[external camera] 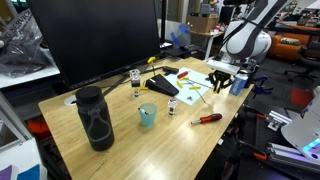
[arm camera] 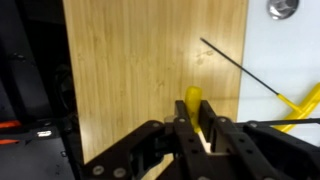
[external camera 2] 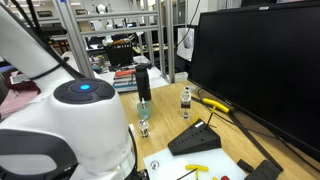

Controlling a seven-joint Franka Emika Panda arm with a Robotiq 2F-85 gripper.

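Note:
In the wrist view my gripper is shut on a yellow piece point(arm camera: 194, 102), which sticks up between the dark fingertips. The rest of this piece is hidden by the fingers. A yellow-handled tool point(arm camera: 300, 108) with a thin black shaft lies to the right, its handle on a white sheet and its shaft reaching over the wood. From the side, my gripper point(external camera: 221, 84) hangs at the right end of the table, near the white sheet point(external camera: 185, 97); what it holds is too small to make out there.
A red-handled screwdriver point(external camera: 206, 119) lies near the front edge. Further left stand a teal cup point(external camera: 147, 115), a small white bottle point(external camera: 172, 106) and a black water bottle point(external camera: 96, 118). A large monitor point(external camera: 110, 40) lines the back. The front-middle wood is clear.

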